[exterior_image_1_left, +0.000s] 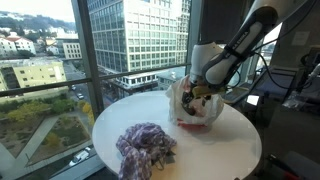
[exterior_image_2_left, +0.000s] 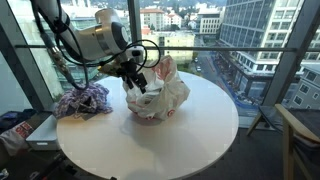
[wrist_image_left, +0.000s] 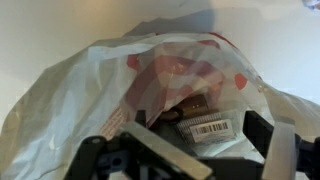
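A white plastic bag (exterior_image_1_left: 199, 110) with red marks stands on the round table, its mouth gaping upward. My gripper is open over that mouth, its fingers (wrist_image_left: 258, 130) spread wide apart. In the wrist view a dark item (wrist_image_left: 182, 108) and a package with a barcode label (wrist_image_left: 212, 129) lie inside the bag, below the gap between the fingers. Nothing is held. From the second exterior view my gripper (exterior_image_2_left: 138, 82) shows at the bag's open top; how deep the fingertips reach is hard to tell.
A crumpled purple-patterned cloth (exterior_image_1_left: 146, 147) lies on the white table (exterior_image_1_left: 115, 118), well away from the bag. The front and far side of the table are clear. Large windows stand behind it, and a wooden chair (exterior_image_2_left: 298, 140) is at one side.
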